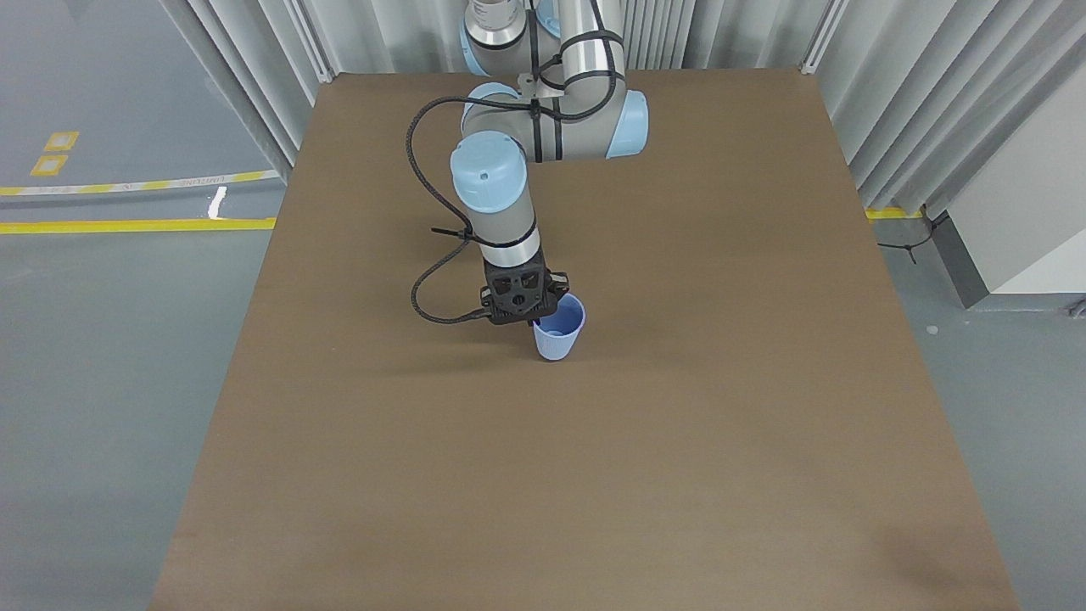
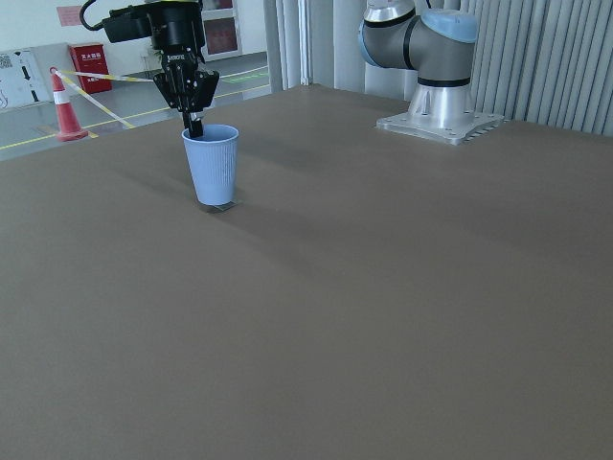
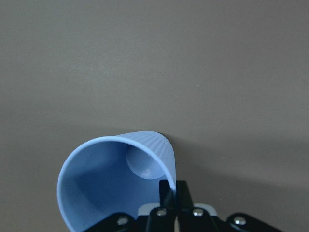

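A pale blue ribbed cup (image 1: 557,337) is held just above the middle of the brown table (image 1: 570,468) by my gripper (image 1: 534,320). In the left view the cup (image 2: 213,172) looks upright, with my gripper (image 2: 192,127) reaching down to its rim from above. In the wrist view my gripper is shut on the cup's rim (image 3: 116,138), at the side of the opening. The cup's inside is empty as far as it shows.
The rest of the table top is bare. The arm's base (image 2: 441,120) stands at the back edge, before a grey curtain. Floor tape and a traffic cone (image 2: 67,115) lie beyond the table.
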